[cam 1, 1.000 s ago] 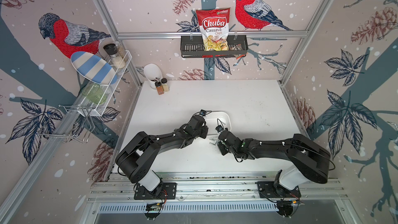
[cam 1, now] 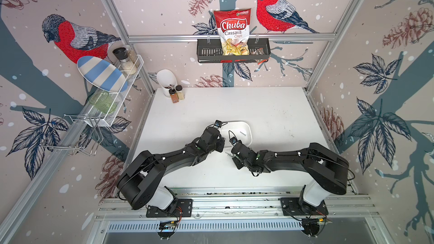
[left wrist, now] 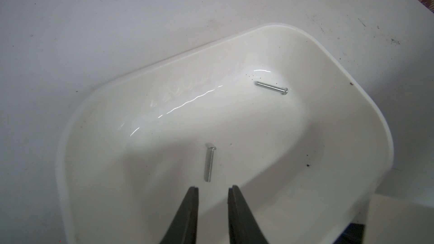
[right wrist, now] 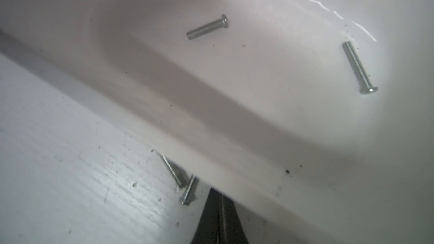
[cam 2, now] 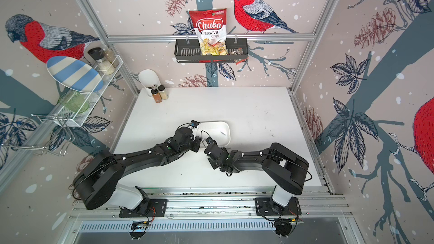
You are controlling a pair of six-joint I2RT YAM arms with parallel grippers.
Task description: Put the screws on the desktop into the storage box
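Note:
The white storage box (cam 1: pixel 246 140) (left wrist: pixel 343 144) holds two silver screws, one (left wrist: pixel 271 87) (right wrist: pixel 359 67) near a corner, another (left wrist: pixel 209 165) (right wrist: pixel 205 29) toward the middle. My left gripper is over the box, fingers part open with nothing between them. Outside the box's near wall, two screws (right wrist: pixel 169 169) (right wrist: pixel 189 189) lie on the white table. My right gripper is low beside that wall, just right of these screws in the right wrist view, shut with nothing visible between its fingers.
Spice jars (cam 1: pixel 174 96) and a white board (cam 1: pixel 165 77) stand at the back left. A black shelf with a chips bag (cam 1: pixel 232 31) hangs on the back wall. The rear and right of the table are otherwise clear. Both arms crowd close round the box.
Over the last second my right gripper has moved leftward along the box's near side. My left gripper has shifted slightly left.

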